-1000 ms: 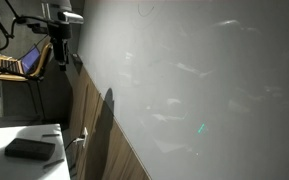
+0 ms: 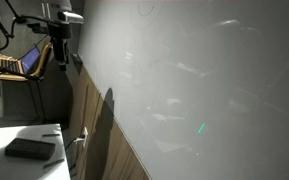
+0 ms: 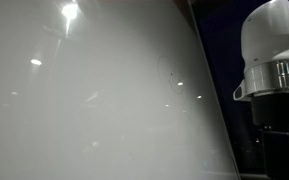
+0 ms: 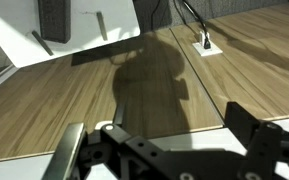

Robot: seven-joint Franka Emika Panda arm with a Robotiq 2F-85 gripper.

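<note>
My gripper stands open in the wrist view, its two dark fingers wide apart with only the wood-grain surface and a white strip visible beyond the gap. In exterior view 1 it hangs at the upper left, above and behind a white table (image 2: 4, 165). On that table lies a dark block (image 2: 30, 148), possibly an eraser, with thin dark sticks like markers beside it. The wrist view shows the same dark block (image 4: 54, 20) at the upper left, a dark stick (image 4: 42, 43) and a brownish stick (image 4: 102, 26) to either side. The gripper is clear of all of them.
A large whiteboard (image 2: 204, 70) fills much of exterior view 1, with a small green mark (image 2: 201, 128). Below it runs wood paneling (image 2: 119, 150). A plugged-in cable meets a white outlet (image 4: 206, 44). A laptop (image 2: 28, 62) rests on a chair behind.
</note>
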